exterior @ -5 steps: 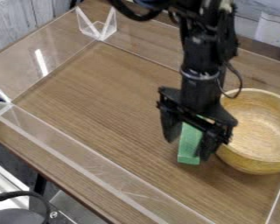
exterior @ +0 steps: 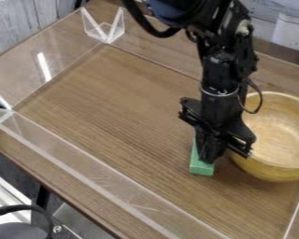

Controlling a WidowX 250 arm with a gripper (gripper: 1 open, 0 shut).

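Observation:
My black gripper (exterior: 209, 146) points down at the table just left of a yellow bowl (exterior: 277, 140). A small green block (exterior: 201, 166) lies on the wooden table under the fingertips, partly hidden by them. The fingers look close together.
The wooden table (exterior: 108, 112) is clear to the left and in front, with clear plastic edging along its left side. A clear plastic piece (exterior: 104, 27) stands at the back left corner. Black cables lie off the table at the lower left.
Over the last second my gripper has shifted slightly, covering more of the green block. Its fingers closed but missed the block, which is still lying on the wooden table beneath them.

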